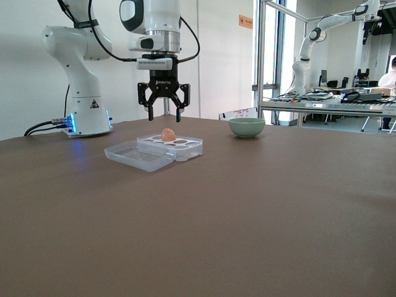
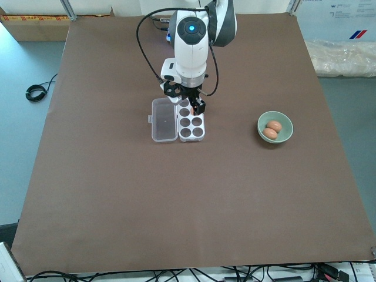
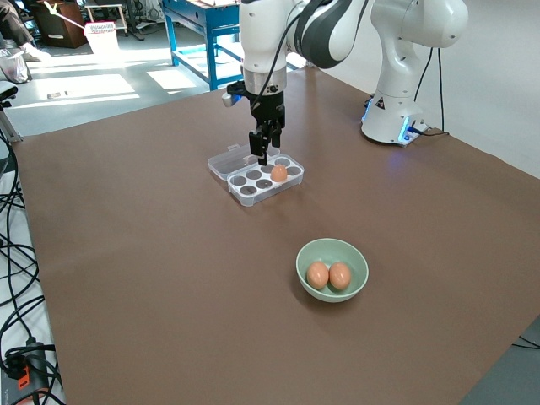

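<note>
The black gripper [image 1: 164, 112] hangs above a clear egg box [image 2: 191, 129], its lid open flat to one side; in the top view its fingers stand apart with nothing between them. A single brown egg [image 3: 278, 174] sits in one cup of the box, mostly hidden by the gripper in the left view. A green bowl [image 3: 331, 290] holds two brown eggs [image 3: 339, 275], apart from the box, to its right in the left view.
The brown table top [image 2: 194, 200] is otherwise clear. The robot's base [image 1: 86, 117] stands at the back. Cables [image 3: 17, 278] run along one side beyond the table's edge.
</note>
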